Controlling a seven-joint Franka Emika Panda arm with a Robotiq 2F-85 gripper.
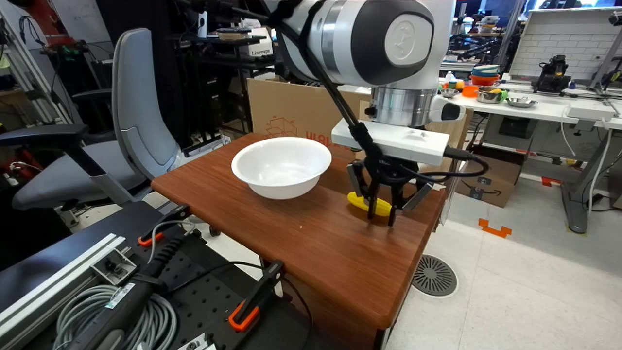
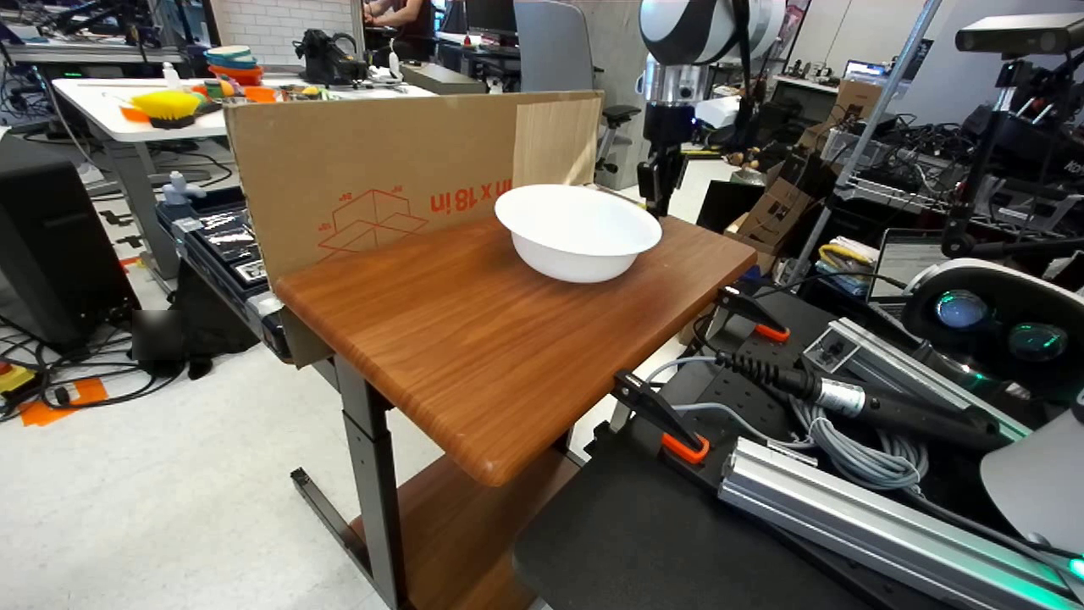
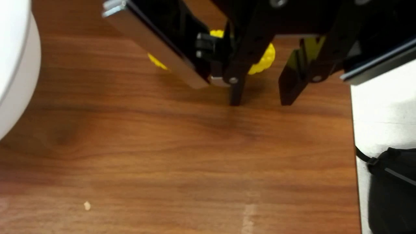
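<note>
A yellow corn cob lies on the brown table, partly covered by my gripper. My fingers stand partly apart, their tips low near the tabletop, with no grip on the corn. In the wrist view, yellow corn shows in pieces behind and around the left finger of the gripper. The corn lies crosswise there, extending out past that finger to the left. A white bowl sits left of the gripper. In exterior view 2 the gripper is behind the bowl, and the corn is hidden.
The brown table is bare toward its front. A cardboard panel stands along one side of it. Black clamps with orange tips sit at the table's near-left edge. The table's right edge is close to the gripper.
</note>
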